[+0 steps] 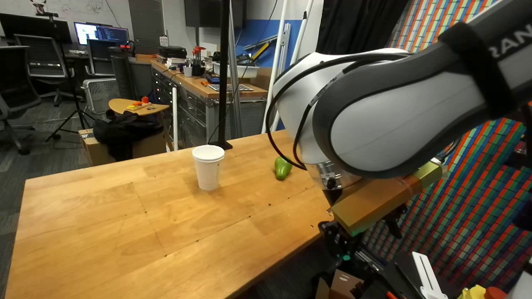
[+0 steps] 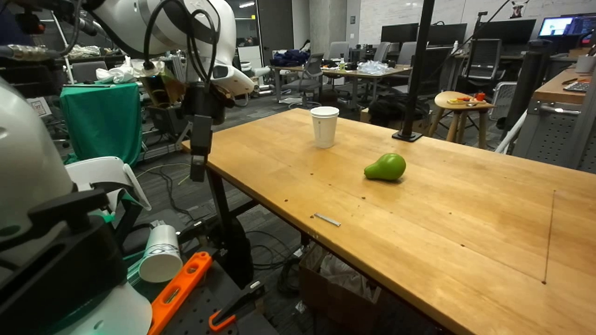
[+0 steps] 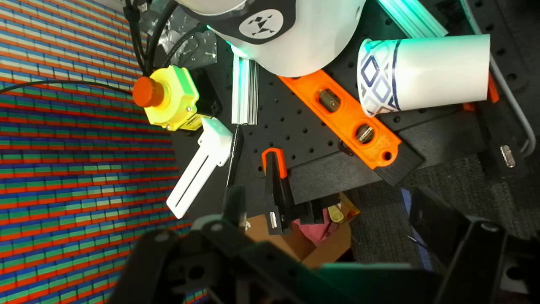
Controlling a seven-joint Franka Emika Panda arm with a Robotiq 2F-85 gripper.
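A white paper cup stands upright on the wooden table. On the same tabletop lies a green pear, partly overlapped by the arm's cable in the first exterior view. Off the table's edge hangs my gripper, well away from both cup and pear. Its two dark fingers are spread wide in the wrist view, and nothing shows between them at their tips. The second exterior view catches the gripper side-on.
Below me, the robot's dark mounting plate carries an orange level, a tipped patterned cup and a yellow stop button box. A black post rises at the table's far edge. Much of the tabletop is bare.
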